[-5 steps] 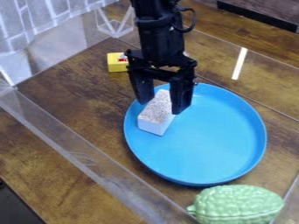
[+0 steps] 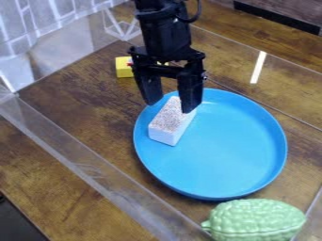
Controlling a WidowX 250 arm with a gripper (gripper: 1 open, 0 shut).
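The black gripper (image 2: 171,92) hangs open over the upper left of a blue plate (image 2: 227,155). Its two fingers point down on either side of the far end of a white speckled block (image 2: 171,125), a little above it. The block lies on the plate, left of its middle.
A small yellow item (image 2: 123,67) sits behind the arm on the left. A green, bumpy vegetable-like object (image 2: 251,220) lies at the front right. Clear plastic edges run along the left and front. The wooden surface (image 2: 63,104) is otherwise bare at the left.
The gripper has risen slightly and shifted a little to the left, away from the block. The block and plate look unmoved.
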